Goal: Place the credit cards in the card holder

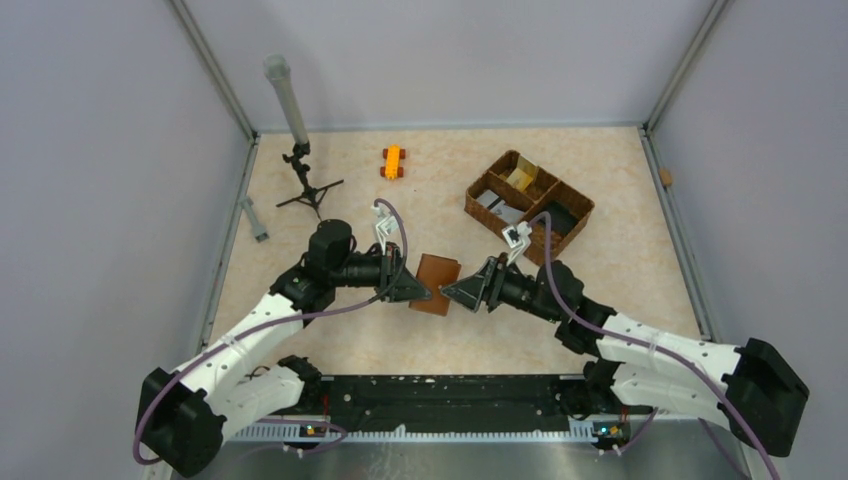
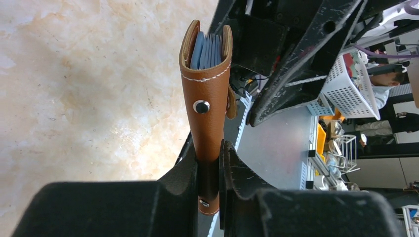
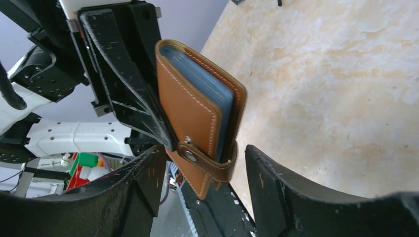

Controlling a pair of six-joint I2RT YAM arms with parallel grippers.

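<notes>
A brown leather card holder with blue-grey sleeves inside and a snap strap is held roughly flat, its broad face up, above the table's front middle. My left gripper is shut on it. My right gripper stands part open, its fingertips just beside the holder's strap end. Whether they touch it, I cannot tell. No loose cards can be clearly made out.
A wicker basket with compartments of small items stands at the back right, a toy car at the back, a tripod at the back left. The back between the toy car and the basket is clear.
</notes>
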